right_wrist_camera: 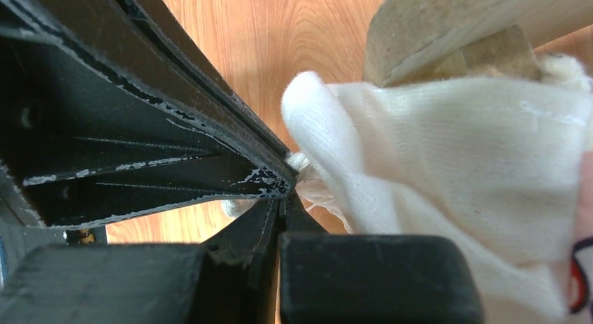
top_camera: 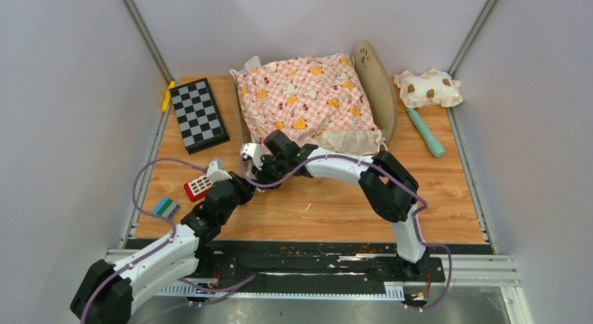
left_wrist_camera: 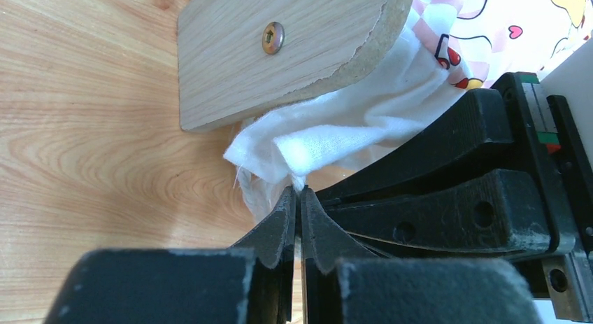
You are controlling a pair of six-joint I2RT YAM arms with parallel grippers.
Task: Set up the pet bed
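Note:
The pet bed has a pink checked cushion (top_camera: 304,96) lying between two board ends, with the tan headboard (top_camera: 374,86) on the right. At its front left corner, white cloth (left_wrist_camera: 336,131) hangs past the rounded board end (left_wrist_camera: 280,51). My left gripper is shut on a thin white tie running down from that cloth. Close against it, its tips crossing the left one's, my right gripper is shut beside the white cloth (right_wrist_camera: 454,142). Whether any strand lies between the right fingers is hidden.
To the left lie a checkerboard (top_camera: 200,115), a red calculator-like object (top_camera: 198,187) and a striped block (top_camera: 166,207). A spotted pillow (top_camera: 428,89) and a green bottle-shaped object (top_camera: 426,132) are at the right. Table room is free at front centre and right.

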